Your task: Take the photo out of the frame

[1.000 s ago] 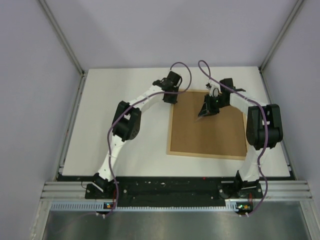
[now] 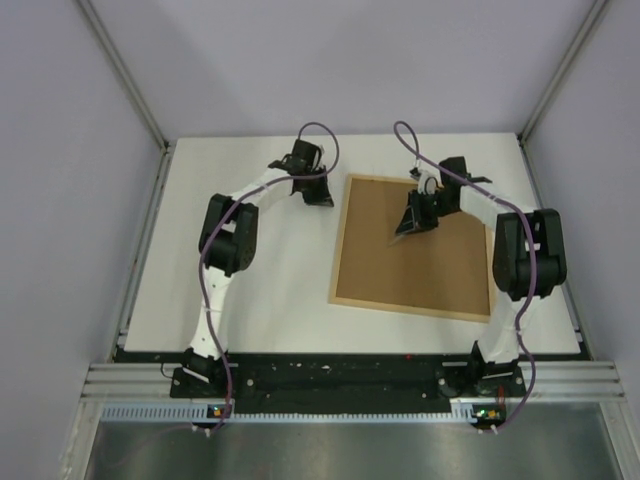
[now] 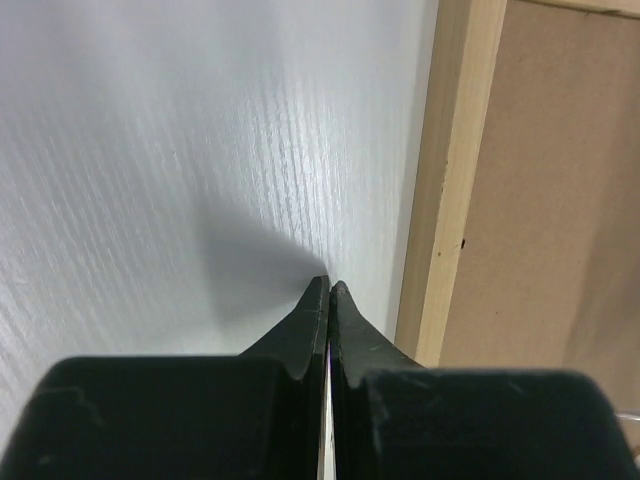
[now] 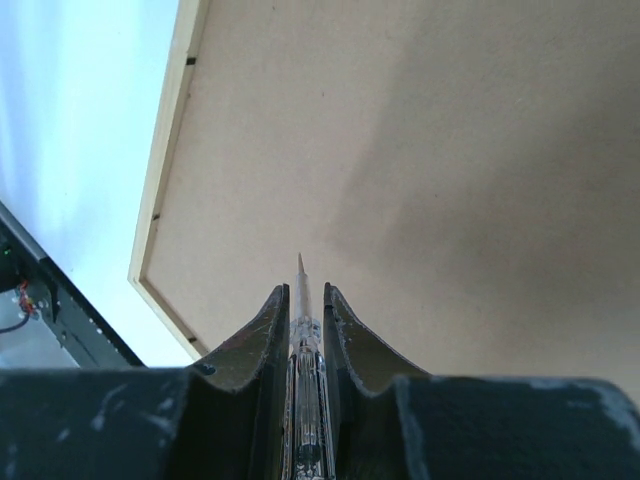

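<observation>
A square frame with a pale wooden rim (image 2: 338,255) and brown backing board (image 2: 405,265) lies on the right half of the white table. My left gripper (image 2: 326,200) is shut with nothing between its fingers, just outside the frame's left rim. My right gripper (image 2: 408,222) is over the backing board, shut on a slim tool (image 4: 305,420) with clear body and thin pointed tip, aimed at the board. No photo can be told apart from the board.
The table's left half (image 2: 200,300) is bare white surface. A strip of table shows in front of the frame. Grey walls surround the workspace.
My left gripper has moved left, off the frame's rim to the bare table beside it. The frame has shifted slightly left. The right gripper looks unmoved.
</observation>
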